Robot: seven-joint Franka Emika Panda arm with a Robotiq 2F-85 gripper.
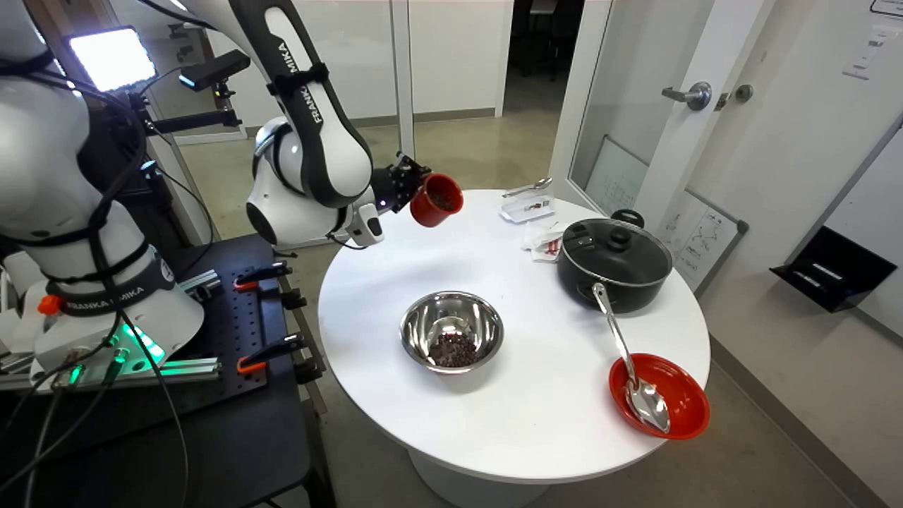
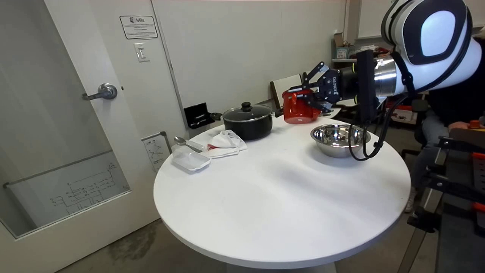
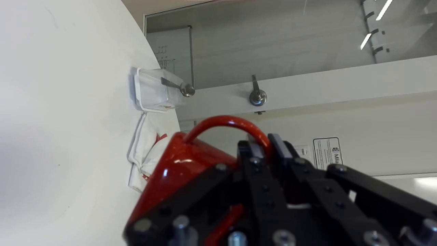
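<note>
A red mug (image 1: 434,203) hangs above the far left edge of the white table, tilted in exterior view 1, with dark contents visible inside. My gripper (image 2: 313,93) is shut on the mug's handle. In the wrist view the curved handle (image 3: 229,121) passes between the dark fingers, and the fingers hide part of the mug's body. On the table a steel bowl (image 1: 452,331) holds a heap of small dark pieces (image 1: 453,348). The mug is well apart from the bowl, higher and farther back in exterior view 1.
A lidded black pot (image 1: 616,258) stands at the table's right side, near a red bowl (image 1: 686,398) with a large spoon (image 1: 647,405). A clear container (image 2: 191,159) with a small spoon and a white cloth bag (image 2: 226,144) lie nearby. Much of the tabletop (image 2: 254,204) is bare.
</note>
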